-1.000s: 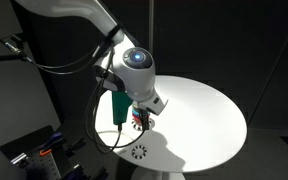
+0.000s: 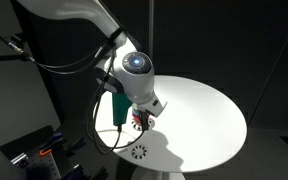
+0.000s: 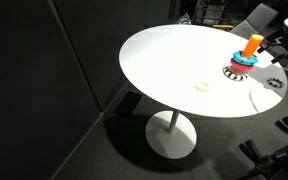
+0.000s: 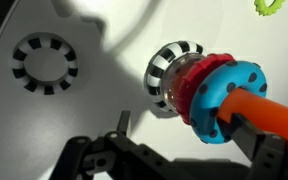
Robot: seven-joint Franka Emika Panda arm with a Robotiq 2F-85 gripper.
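Observation:
A stack of rings stands on the white round table: a black-and-white ring (image 4: 165,74) at the bottom, a red ring (image 4: 191,84), then a blue dotted ring (image 4: 220,98). An orange cylinder (image 4: 268,110) rises from the top; exterior view 2 shows this orange piece (image 3: 252,46) upright. My gripper is open, its fingers wide apart. In the wrist view, the right finger overlaps the near end of the orange cylinder; contact cannot be told. Exterior view 1 has the arm hiding most of the stack.
Another black-and-white ring (image 4: 44,64) lies flat beside the stack. A yellow-green ring (image 3: 202,87) rests farther off on the table (image 3: 164,60). Much of the tabletop away from the arm is bare.
The arm has shifted only slightly. In exterior view 1, less of the stack's blue shows beneath the gripper than before.

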